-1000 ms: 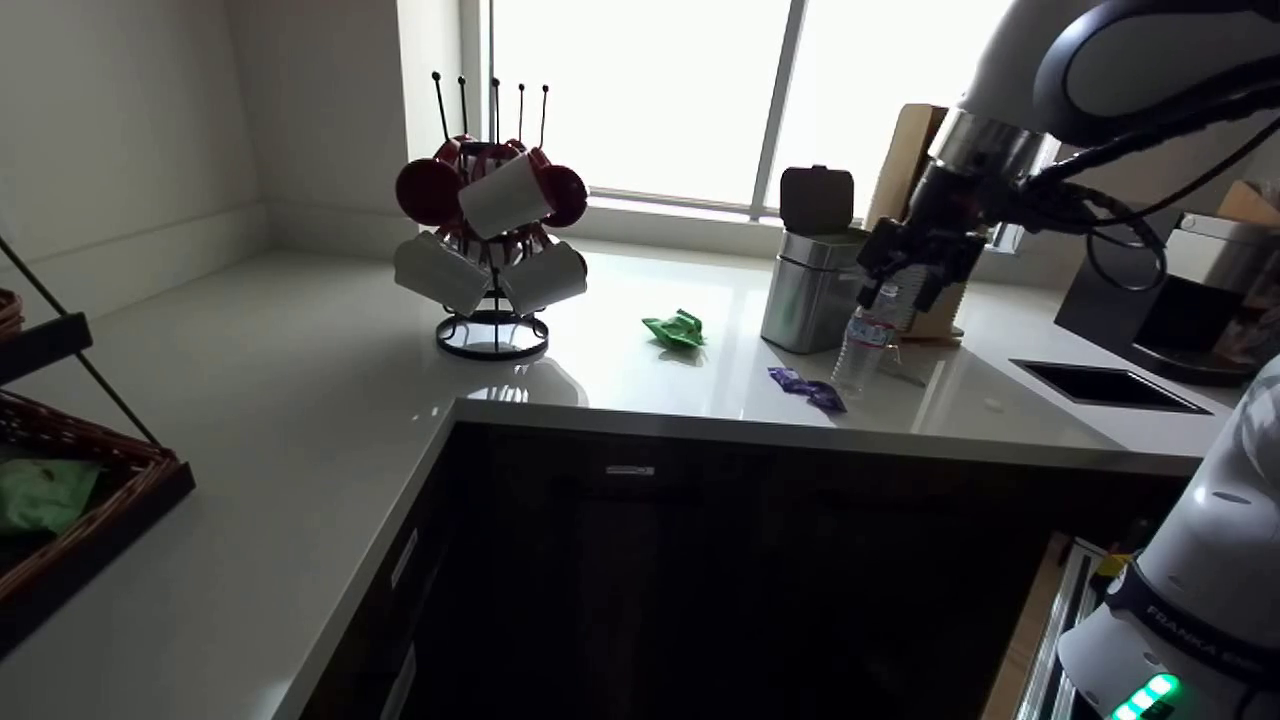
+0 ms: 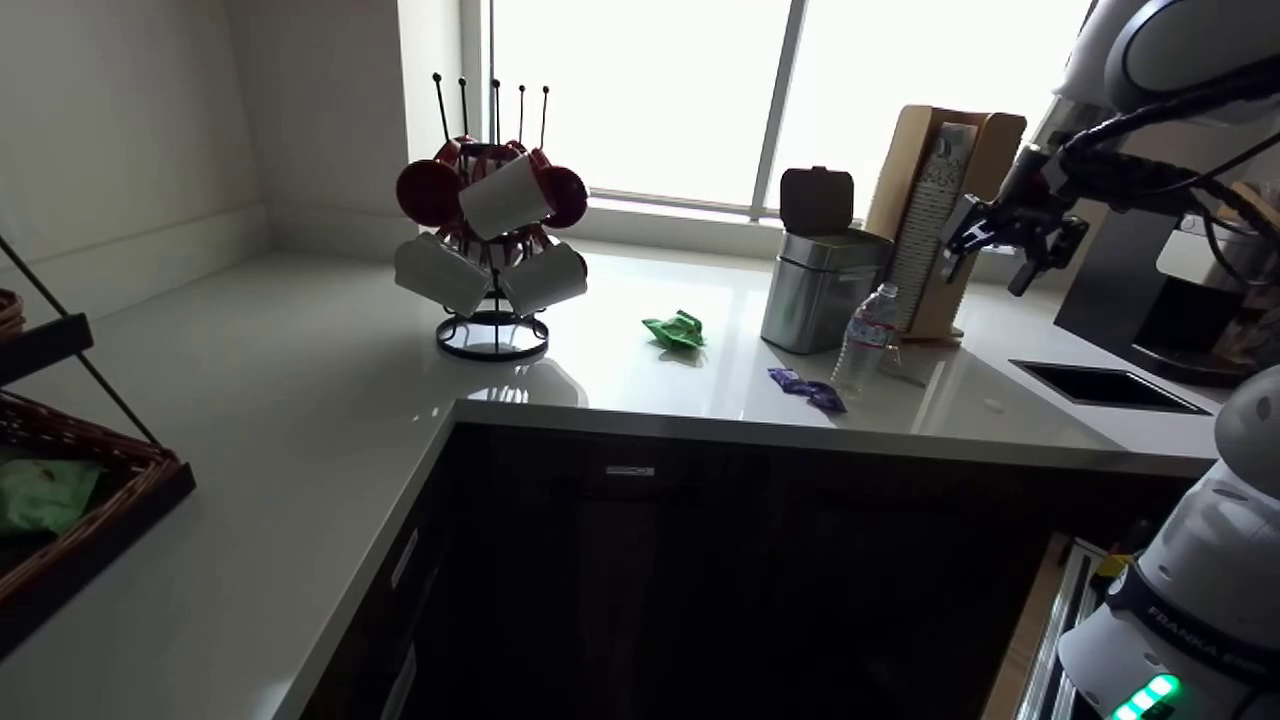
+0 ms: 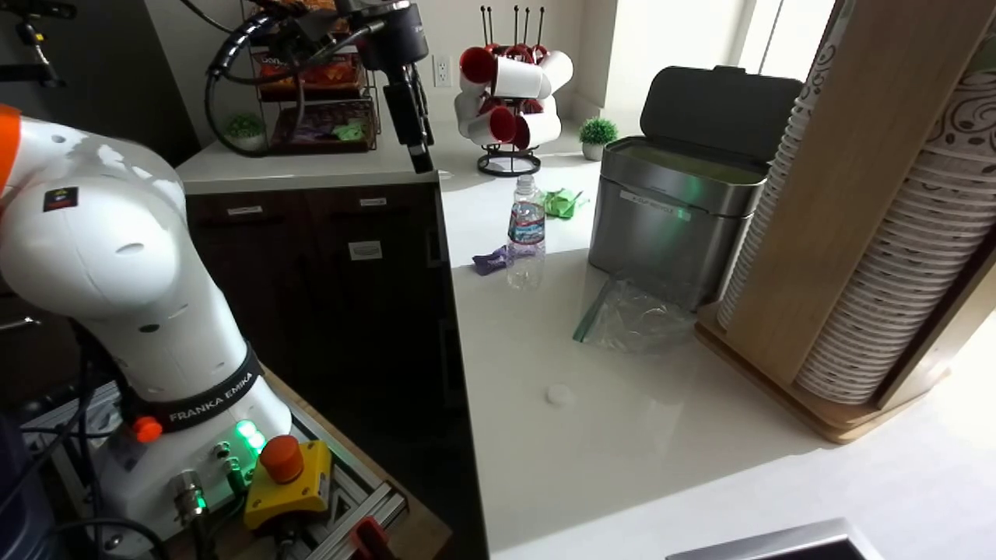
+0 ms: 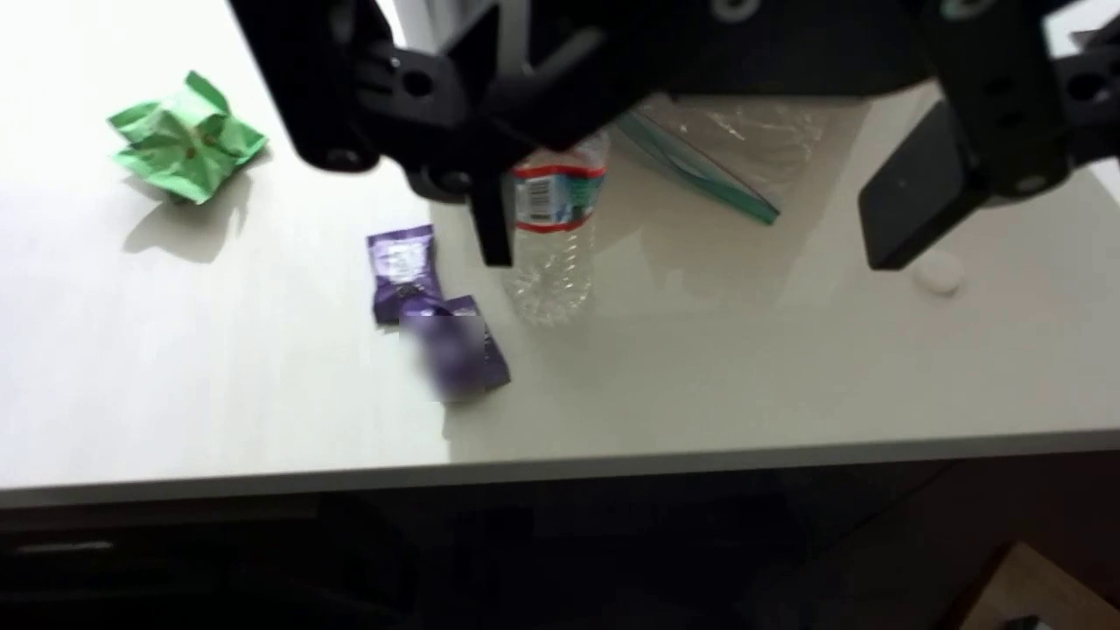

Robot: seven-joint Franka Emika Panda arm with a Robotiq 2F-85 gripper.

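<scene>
My gripper [image 2: 986,266] hangs in the air above the counter, open, with nothing held between its spread fingers. In the wrist view a clear water bottle [image 4: 553,247] with a red and blue label stands upright below, partly covered by one finger. Beside the bottle lie purple wrappers [image 4: 404,268]. A crumpled green wrapper [image 4: 189,142] is farther left on the white surface. The clear plastic bag [image 3: 640,317] with a green strip lies in front of the silver bin [image 3: 644,215], whose lid stands up. A small white cap [image 3: 559,395] sits alone on the counter.
A mug rack [image 2: 492,336] stands at the back corner. Wooden holders of stacked paper cups [image 3: 831,187] rise beside the bin. The counter [image 3: 523,467] is bare round the cap, and its front edge drops to dark cabinets [image 2: 624,540].
From a lower place over the bottle and bin, my gripper has moved right and up in exterior view 1. The bottle, wrappers and bin stay where they were.
</scene>
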